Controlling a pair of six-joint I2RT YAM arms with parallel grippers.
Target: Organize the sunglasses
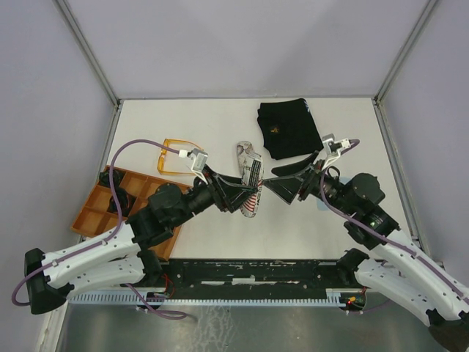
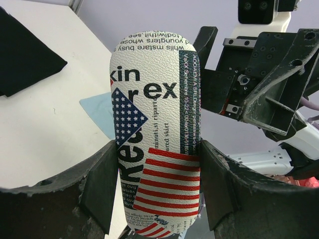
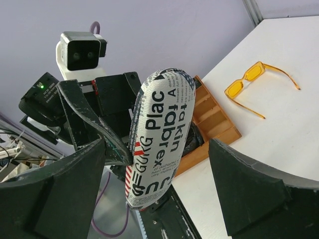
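A printed glasses case, with lettering and a US flag, is held upright between the fingers of my left gripper. My right gripper is at the case's other side, its fingers apart just short of it. Yellow sunglasses lie on the white table in the top and right wrist views. Another light, patterned item lies behind the held case, partly hidden.
A wooden compartment box with dark items stands at the left. A black cloth lies at the back right, a pale blue cloth near the right arm. The table centre is mostly clear.
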